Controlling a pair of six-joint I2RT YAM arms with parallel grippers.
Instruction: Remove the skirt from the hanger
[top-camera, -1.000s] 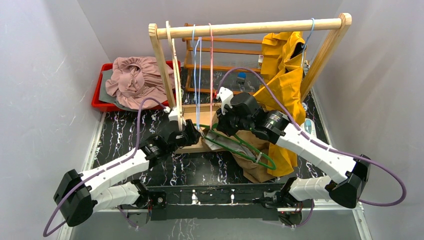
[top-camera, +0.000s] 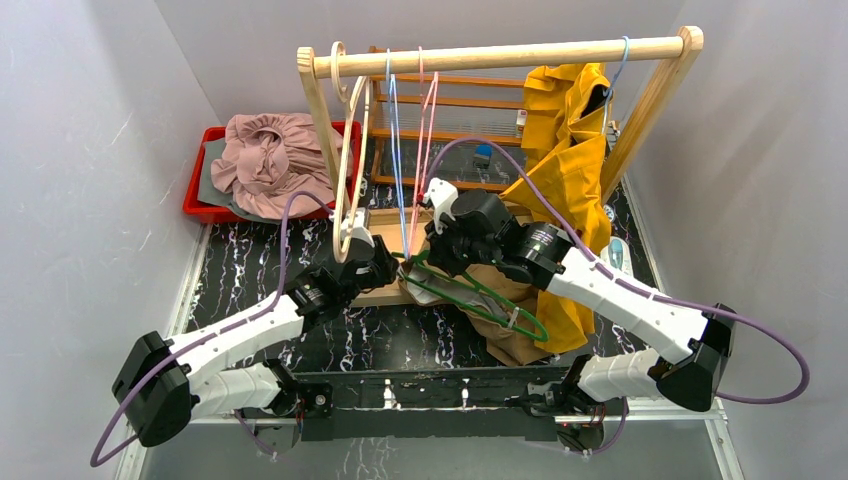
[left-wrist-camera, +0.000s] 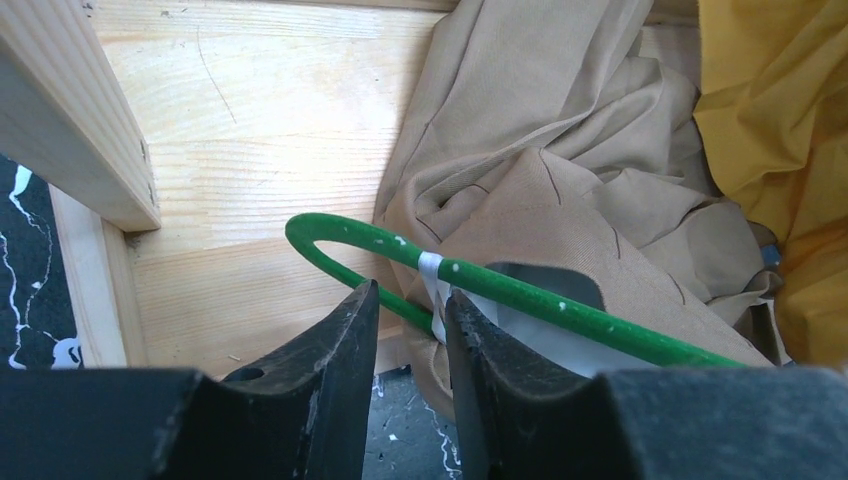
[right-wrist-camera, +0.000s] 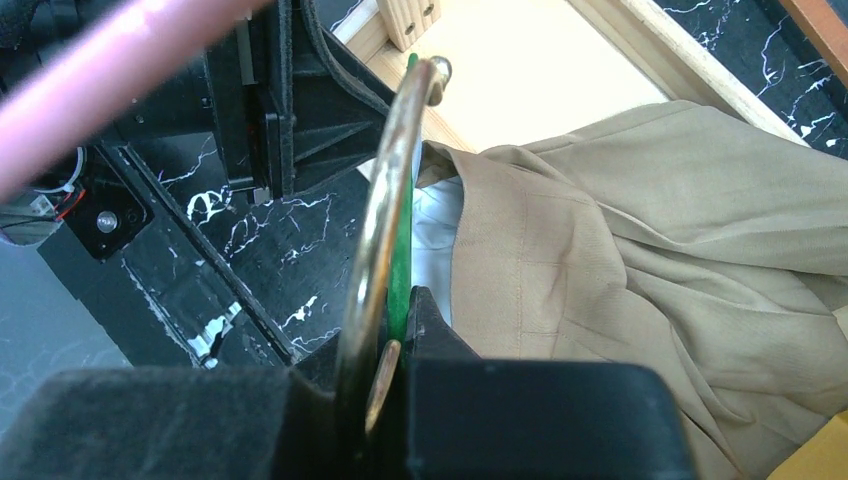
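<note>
The tan skirt (top-camera: 505, 335) hangs from a green hanger (top-camera: 535, 325) over a wooden box, its waistband and white fabric loop visible in the left wrist view (left-wrist-camera: 432, 268). My left gripper has its fingertips at the green bar beside the white fabric loop, slightly apart; whether it grips anything is unclear. My right gripper (top-camera: 432, 258) is shut on the green hanger; in the right wrist view its metal hook and green body rise from between the fingers.
The rail (top-camera: 480, 53) carries empty hangers and a yellow garment (top-camera: 560, 150). A red basket of clothes (top-camera: 200, 210) sits at the left, an orange rack behind. The arms are close together under the rail.
The empty hangers on the rail have swung and spread. My right arm has shifted slightly left; the left gripper stays near the hanger.
</note>
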